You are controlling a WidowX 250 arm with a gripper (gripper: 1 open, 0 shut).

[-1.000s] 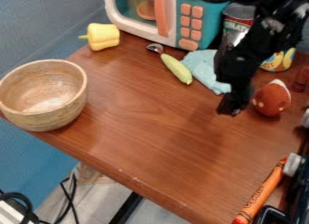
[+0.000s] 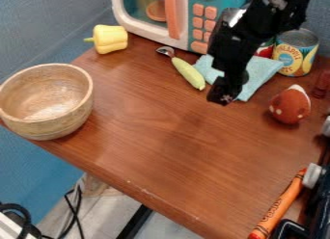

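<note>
The black gripper (image 2: 222, 89) hangs over the light-blue cloth (image 2: 260, 72) at the back right, its fingers low near the cloth's front edge. Whether it is open or shut is hard to make out. Left of it lie a pale yellow-green corn or banana-like toy (image 2: 190, 73) and a metal spoon (image 2: 167, 52). A red-brown egg-shaped object (image 2: 290, 105) sits to its right.
A wooden bowl (image 2: 46, 108) is at the left, a yellow toy (image 2: 108, 39) behind it. A toy microwave (image 2: 206, 26) and a can (image 2: 295, 52) stand at the back. An orange crayon (image 2: 281, 209) lies front right. The table's middle is clear.
The gripper has moved left and up, away from the red-brown object. More of the can now shows behind the arm.
</note>
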